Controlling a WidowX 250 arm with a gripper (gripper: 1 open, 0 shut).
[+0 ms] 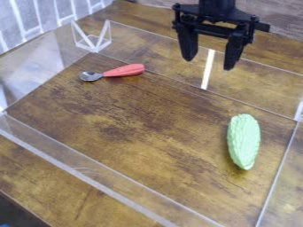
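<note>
My black gripper (211, 50) is high at the top right of the camera view, open, with nothing between its two fingers. A spoon with a red handle (123, 70) and metal head lies on the wooden floor of the tray to the left, below and left of the gripper. A pale green cabbage-like object (243, 141) lies lengthwise on the right, below the gripper.
Clear plastic walls (59, 151) border the wooden work area (130, 133) on several sides. A white wire-like holder (92, 40) stands at the back left. The middle and front of the surface are bare.
</note>
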